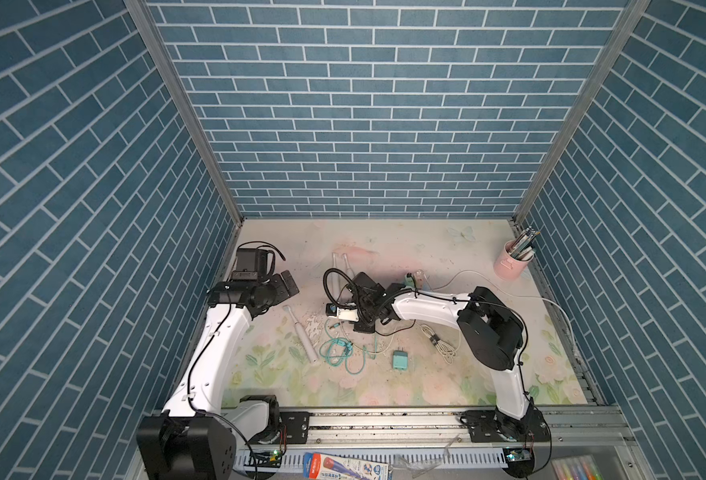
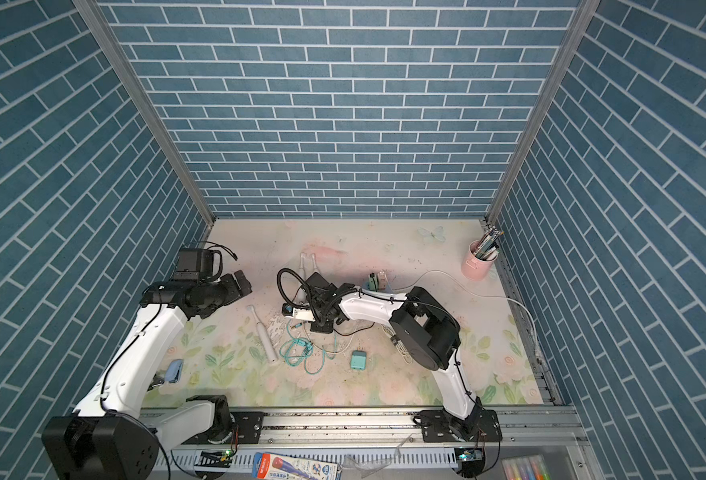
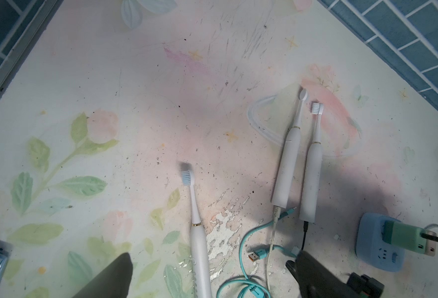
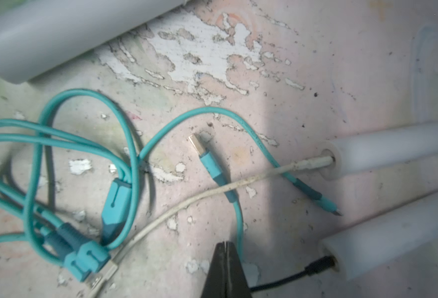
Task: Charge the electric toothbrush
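Observation:
A teal USB plug (image 4: pixel 211 166) lies on the table under a white cable (image 4: pixel 179 203) in the right wrist view. My right gripper is shut with nothing between its fingers; the plug is ahead of the tips, and its teal cord runs beside them. The teal cable's small-tipped end (image 4: pixel 323 202) lies between two toothbrush bases. An uncabled toothbrush (image 3: pixel 199 253) lies below my left gripper, which stands open and empty. Two other toothbrushes, one with a white cable (image 3: pixel 287 164) and one with a black (image 3: pixel 311 178), lie side by side.
A blue power strip (image 3: pixel 377 248) holds a green charger (image 3: pixel 402 238). A loose teal adapter (image 1: pixel 400 360) sits near the front, with a coiled white cable (image 1: pixel 439 342) to its right. The pink pen cup (image 1: pixel 511 264) stands at the back right. The back left is clear.

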